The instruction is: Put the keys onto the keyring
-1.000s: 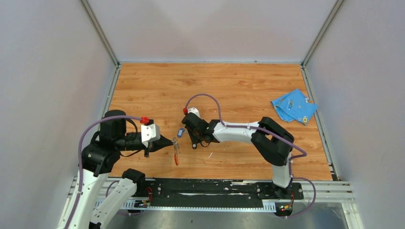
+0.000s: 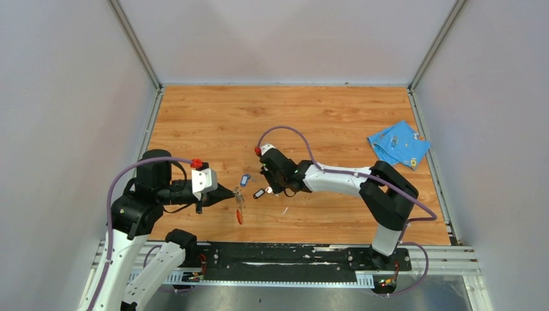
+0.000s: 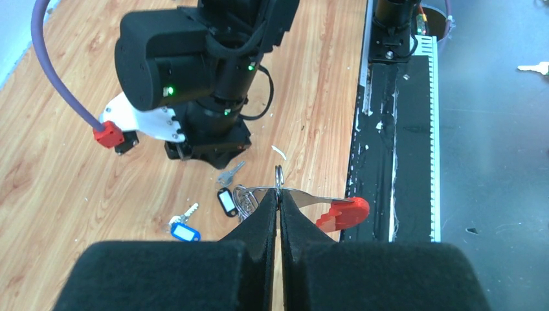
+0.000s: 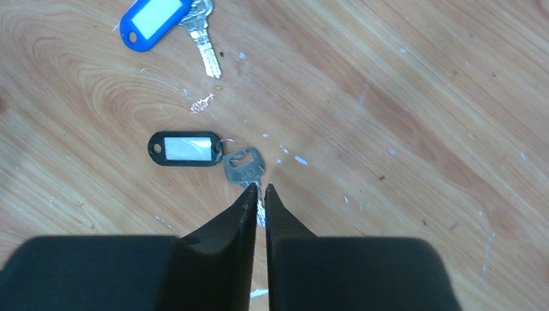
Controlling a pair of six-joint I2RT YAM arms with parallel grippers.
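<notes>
My left gripper is shut on the keyring point(image 3: 246, 202), which hangs with a red-orange piece point(image 3: 343, 212). To its right in the top view, my right gripper hovers over a grey key point(image 4: 245, 167) joined by a thin ring to a black tag point(image 4: 184, 148); its fingertips are close together with a small gap, and whether they touch the key is unclear. A blue tag point(image 4: 152, 19) with a silver key point(image 4: 206, 45) lies on the wooden table farther back.
A blue cloth point(image 2: 398, 144) lies at the right of the table point(image 2: 324, 110). The back of the table is clear; walls enclose the sides and back, and a dark rail point(image 2: 285, 259) runs along the front.
My right arm has moved right and slightly toward the front, uncovering more of the black tag, which has shifted a little. The left arm is still.
</notes>
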